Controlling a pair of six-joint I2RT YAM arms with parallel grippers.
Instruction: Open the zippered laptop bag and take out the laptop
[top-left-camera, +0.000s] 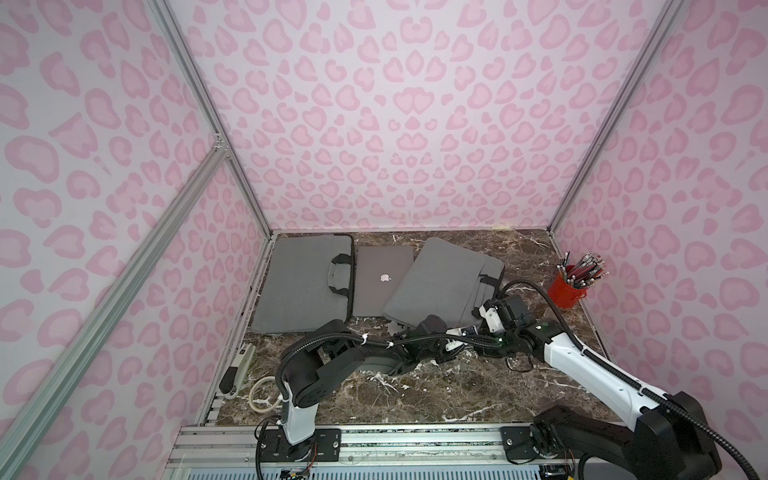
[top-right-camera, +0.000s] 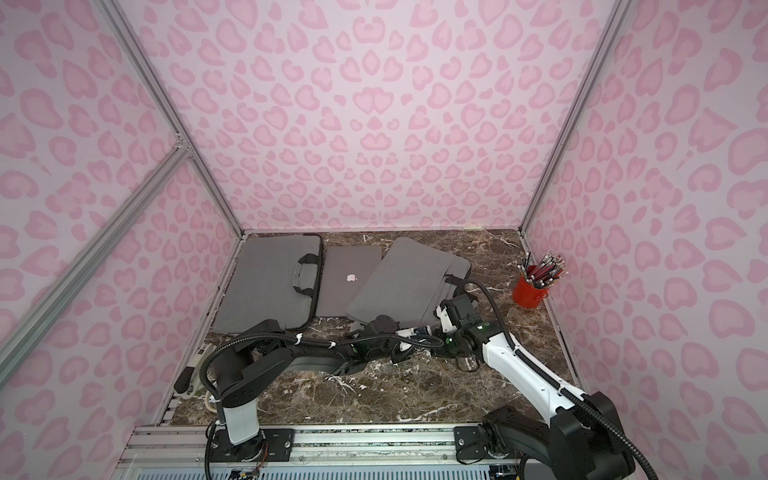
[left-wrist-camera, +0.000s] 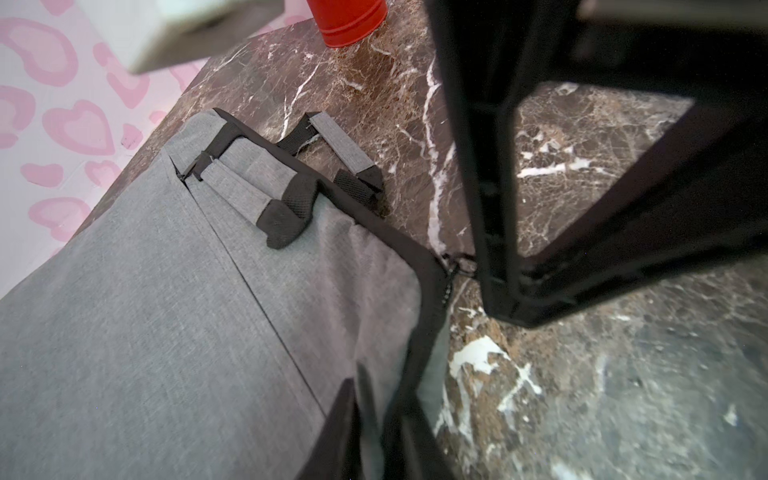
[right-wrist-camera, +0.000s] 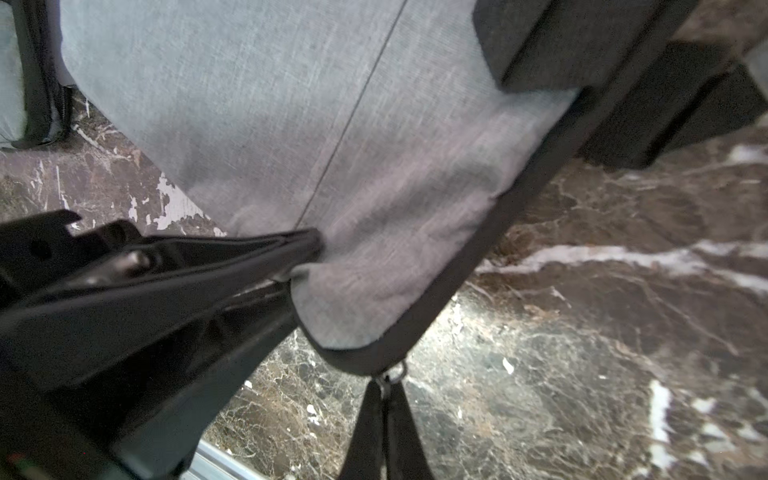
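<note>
A grey laptop bag (top-left-camera: 444, 280) lies at a slant, its dark-edged handle side facing right, partly over a closed grey laptop (top-left-camera: 369, 280) with an apple mark. In the left wrist view, my left gripper is part open at the bag's near edge, the cloth between its fingers. The right wrist view shows the same left fingers (right-wrist-camera: 308, 241) above and below that edge. At the bag's rounded corner, my right gripper is shut on the small metal zipper pull (right-wrist-camera: 397, 372). How far the zipper is open is hidden.
Another grey bag (top-left-camera: 300, 284) lies at the left, its handle towards the laptop. A red bucket of pens (top-left-camera: 566, 292) stands at the right. A white tool (top-left-camera: 237, 369) and a tape ring (top-left-camera: 264, 394) lie front left; the front middle is bare marble.
</note>
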